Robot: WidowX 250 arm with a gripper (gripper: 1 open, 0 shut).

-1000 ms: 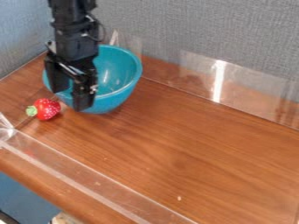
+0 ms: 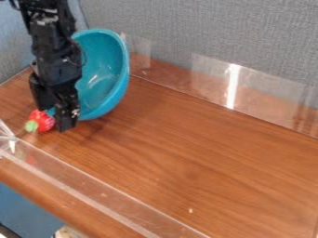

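A black gripper (image 2: 56, 107) hangs low at the left of the camera view, its fingers pointing down and open, just above and beside a red strawberry (image 2: 39, 121) with a green tip. The strawberry lies on the wooden surface, partly hidden by the gripper. Behind the gripper, a light blue bowl (image 2: 106, 70) is tilted up on its side, its inside facing left, and partly covered by the arm.
Clear plastic strips line the back edge (image 2: 187, 79) and front edge (image 2: 112, 195) of the wooden surface (image 2: 218, 158). The middle and right of the surface are empty. A grey wall stands behind.
The gripper has moved left and down toward the strawberry. The bowl has shifted left and tipped up from its upright stance.
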